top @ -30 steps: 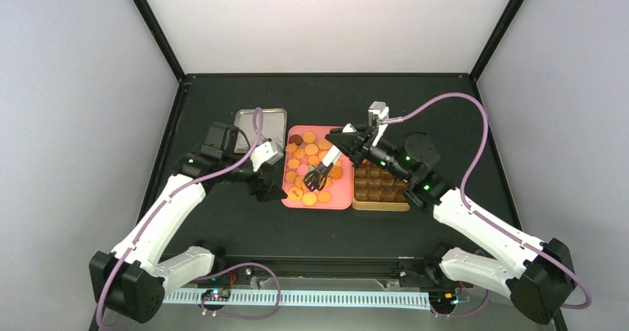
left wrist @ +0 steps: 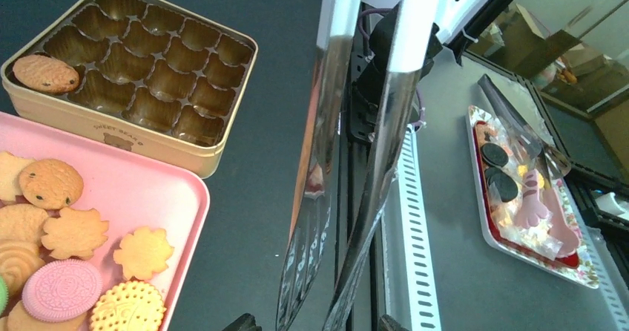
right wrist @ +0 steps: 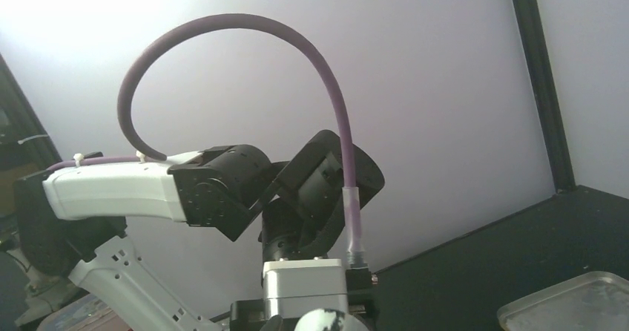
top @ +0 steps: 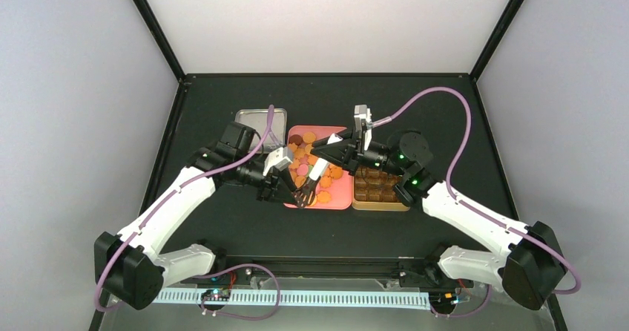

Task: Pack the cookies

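Observation:
A pair of tongs [left wrist: 393,97] with white handles and dark slotted ends hangs tilted over the pink tray [top: 342,198]. My right gripper [top: 326,147] is shut on its handle end; in the right wrist view only a bit of white handle [right wrist: 326,319] shows at the bottom edge. Near the slotted ends is my left gripper [top: 294,196], its fingers [left wrist: 242,323] apart and the tong tips reaching down between them. Assorted cookies [left wrist: 74,232] lie in the tray. The gold box [left wrist: 185,147] has moulded compartments, with one oval cookie [left wrist: 46,74] in a corner compartment.
A silver metal lid [top: 252,117] lies behind the left arm, left of the pink tray. Outside the work table, a flowered tray [left wrist: 495,231] holds wrapped sweets. Bare dark table stretches in front of the trays.
My right arm has carried the tongs left and toward the front of the tray. The left gripper has come right, closing the distance to the tong ends.

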